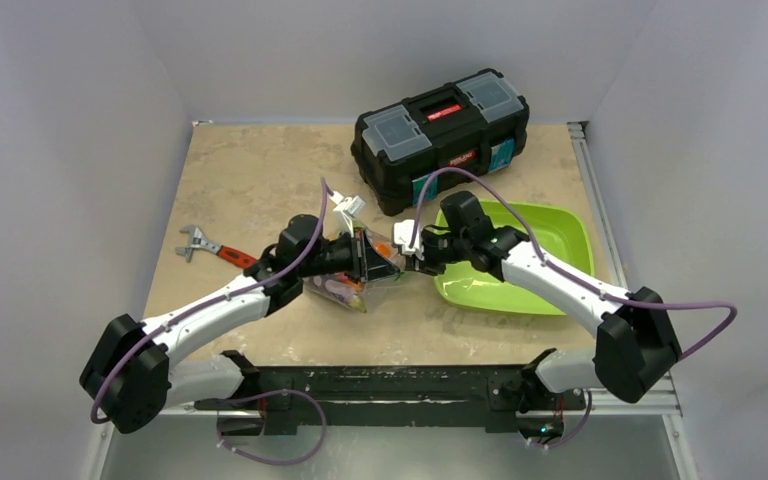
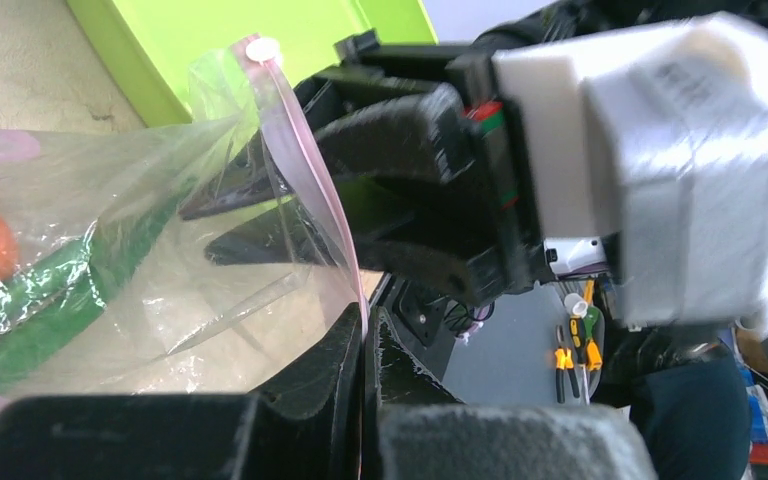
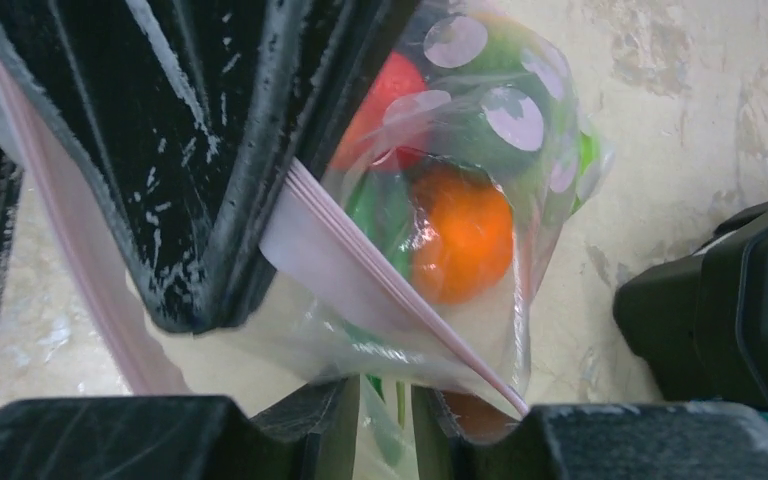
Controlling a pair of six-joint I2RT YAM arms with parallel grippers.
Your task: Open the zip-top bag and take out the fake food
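The clear zip top bag [image 1: 332, 287] lies mid-table, partly covered by my left arm. Its pink zip edge [image 2: 312, 165] runs down between the fingertips of my left gripper, which is shut on it. Through the film show an orange round piece [image 3: 465, 235], a red piece [image 3: 385, 110] and long green pieces [image 2: 65, 300]. Facing the bag's mouth from the right is my right gripper. Its two fingers stand apart, overlapping the clear film; whether they are inside the bag or behind it I cannot tell.
A green tray [image 1: 560, 290] sits under and beside my right arm. Behind stands a black toolbox [image 1: 425, 165]. An adjustable wrench [image 1: 222, 252] with a red handle lies at the left. The table's front middle is clear.
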